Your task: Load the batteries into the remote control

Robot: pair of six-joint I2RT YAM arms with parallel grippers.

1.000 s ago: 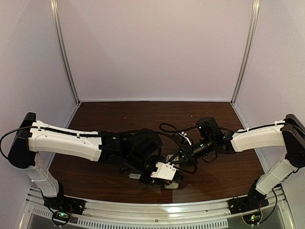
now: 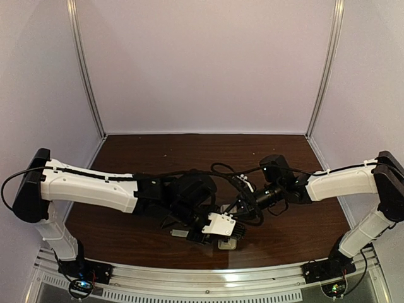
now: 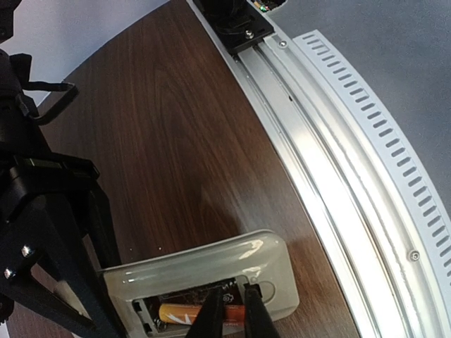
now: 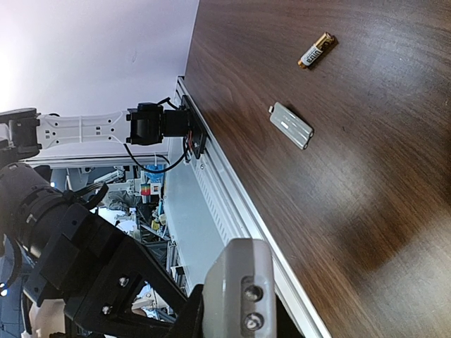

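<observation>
The grey remote control (image 3: 261,257) shows in the left wrist view with its battery bay facing up and an orange battery (image 3: 183,313) lying in it. My left gripper has its dark fingertips over that battery, partly out of frame. The other arm's black gripper is at the remote's left part. In the right wrist view the remote's end (image 4: 236,282) sits between the fingers of my right gripper, whose exact grip is hard to see. A loose battery (image 4: 316,51) and the grey battery cover (image 4: 290,125) lie on the table.
The brown table (image 2: 139,151) is clear at the back. The metal rail (image 3: 317,197) runs along the front edge, close to the remote. Both arms crowd the front middle, hiding much of it in the top view.
My left arm has shifted very slightly to the right in the top view. The right arm looks unmoved.
</observation>
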